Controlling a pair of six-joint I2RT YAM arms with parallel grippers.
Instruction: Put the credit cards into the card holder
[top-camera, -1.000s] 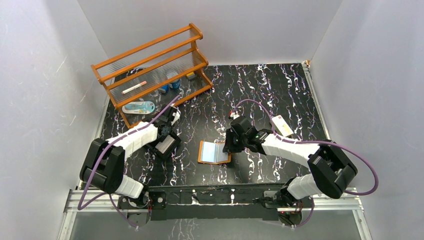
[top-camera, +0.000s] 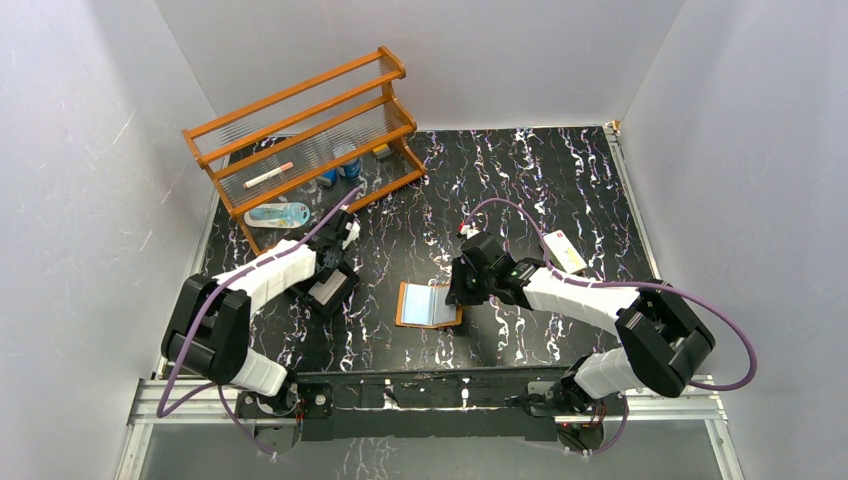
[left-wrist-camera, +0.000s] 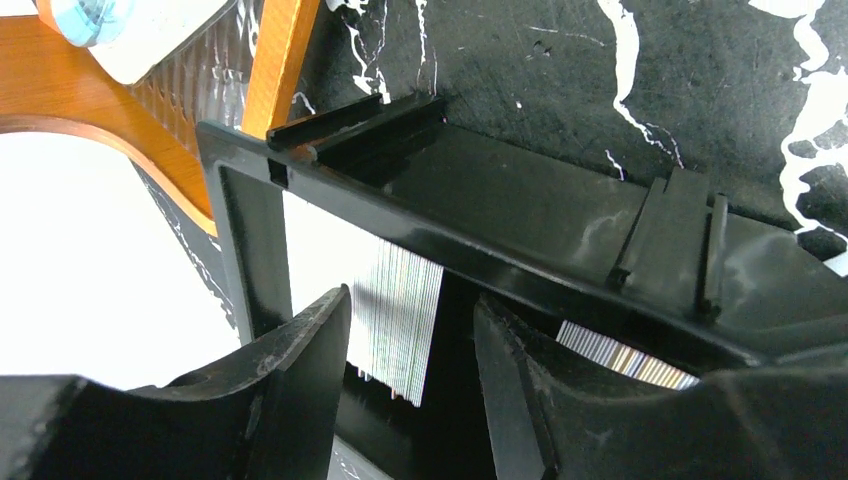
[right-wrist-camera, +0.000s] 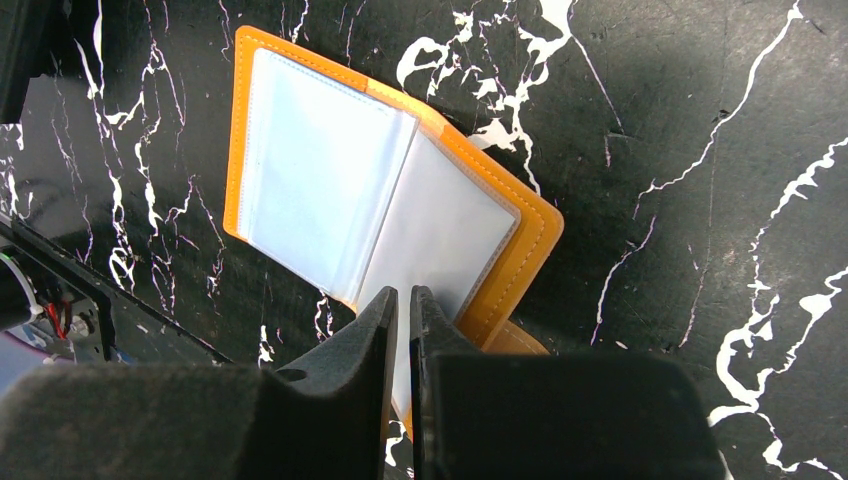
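The orange card holder (top-camera: 415, 305) lies open at front centre, its clear sleeves (right-wrist-camera: 310, 170) facing up. My right gripper is shut on its right-hand edge, apparently on the sleeve pages, though exactly what is between the fingertips is hard to see. At the left, a black box (top-camera: 342, 292) holds white cards (left-wrist-camera: 385, 300) in stacks. My left gripper stands open over the box, its left finger against or very close to the left stack's edge and the dark gap between its fingers.
A wooden shelf (top-camera: 300, 80) with small items fills the back left, close to the left arm. A pale object (top-camera: 563, 250) lies at the right behind the right arm. The back centre-right of the table is clear.
Both arms and the card holder look nearly still; at most the left arm has shifted very slightly at the box.
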